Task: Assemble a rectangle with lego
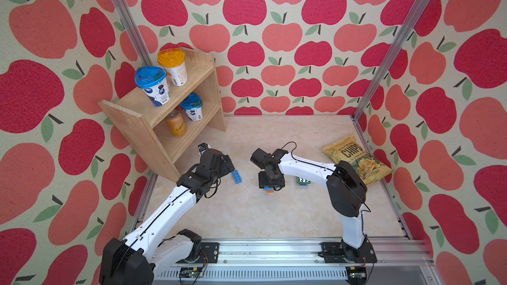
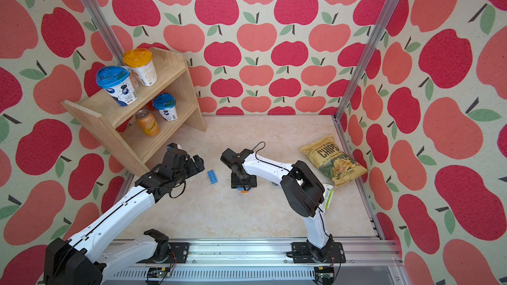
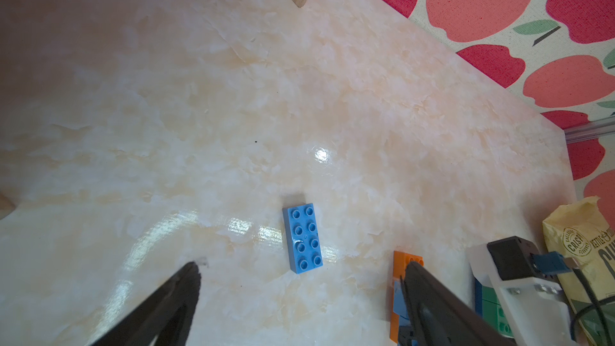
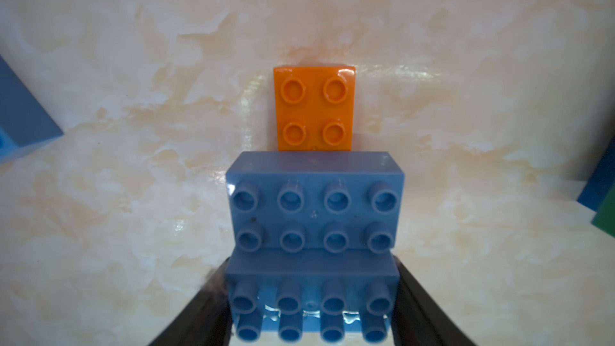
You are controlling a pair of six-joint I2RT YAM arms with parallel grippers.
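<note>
In the right wrist view my right gripper is shut on a blue brick [image 4: 312, 266], gripped by its short ends. A second blue brick [image 4: 314, 218] lies directly alongside it. An orange brick [image 4: 314, 109] sticks out beyond them, several studs showing; its rest is hidden. How firmly the held brick is seated cannot be told. Another blue brick [image 3: 303, 237] lies alone, studs up, on the table. Above and to its left, my left gripper stands open, with nothing between its widely spread fingers.
Green and dark blue bricks [image 3: 494, 304] lie right of the right gripper. A chips bag [image 1: 356, 158] lies at the right. The wooden shelf [image 1: 214, 92] with cups and a can stands at the left. The front of the table is clear.
</note>
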